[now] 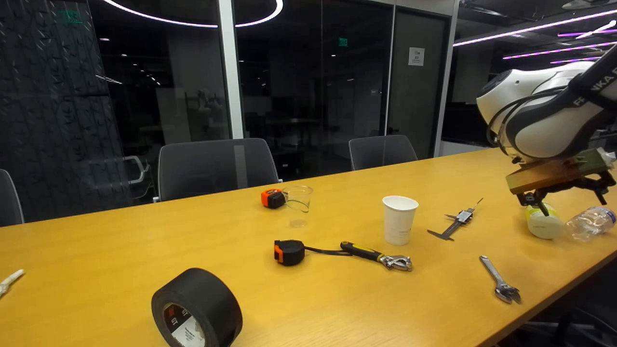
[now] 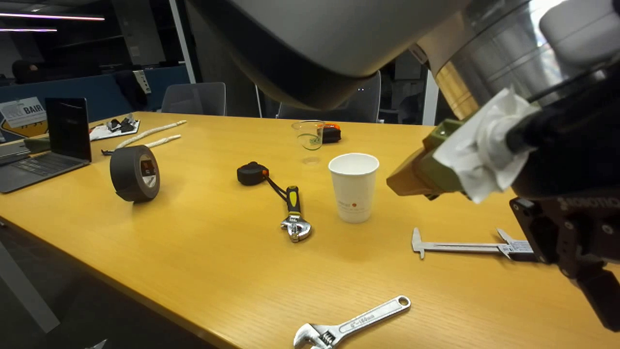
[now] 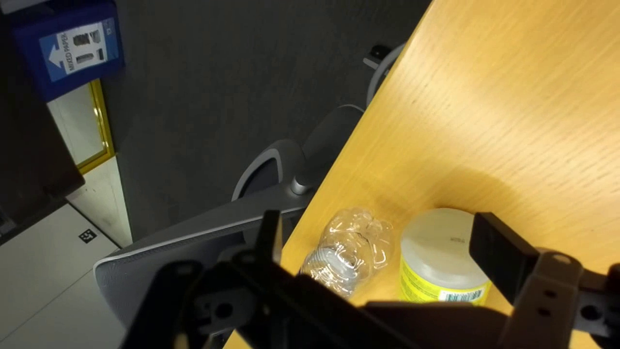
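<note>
My gripper (image 1: 573, 206) stands open at the right end of the table, fingers wide apart and nothing held. Low by it lies a bottle with a yellow-green label (image 1: 542, 224), its pale base towards the camera and its neck end hidden behind the gripper. Alongside is a clear plastic bottle (image 1: 591, 223), also on its side. In the wrist view the labelled bottle's base (image 3: 440, 247) appears close to one finger (image 3: 501, 251), and the clear bottle (image 3: 348, 250) lies between the two fingers' sides of the picture. Whether a finger touches either bottle I cannot tell.
A caliper (image 1: 460, 221), a small wrench (image 1: 499, 280) and a white paper cup (image 1: 399, 220) stand or lie left of the gripper. Further off are a black-handled wrench (image 1: 376, 255), tape measures, a clear cup (image 1: 298, 199) and black tape (image 1: 199, 306). The table edge runs close by the clear bottle.
</note>
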